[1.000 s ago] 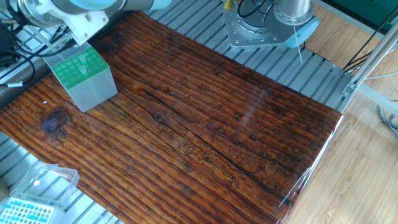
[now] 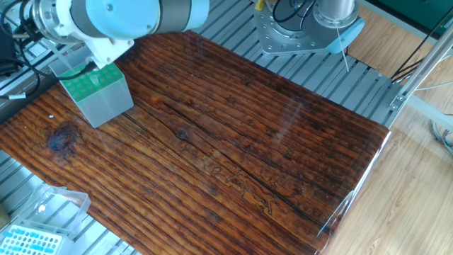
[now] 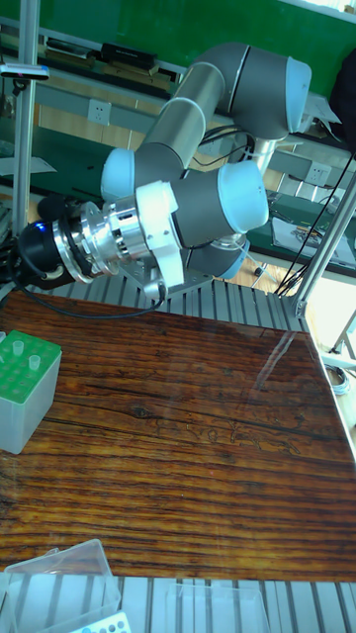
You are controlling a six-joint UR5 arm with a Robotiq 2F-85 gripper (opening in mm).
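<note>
A frosted box with a green perforated top stands on the left part of the brown wooden board. Two small clear tubes stick up from its green top in exterior view 3. The arm's metal wrist is above the board's far left side, near the box, and its white bracket partly covers the box's back in exterior view 2. Beyond the wrist, the tool end runs toward the left edge. I cannot make out any gripper fingers, nor whether they hold something.
A clear empty lid or tray and a white rack with blue spots lie off the board at the front left. The arm's base is behind the board. Its middle and right are bare.
In exterior view 2, the arm and its white bracket have shifted right and down, covering more of the box's back. The box and the board have stayed put.
</note>
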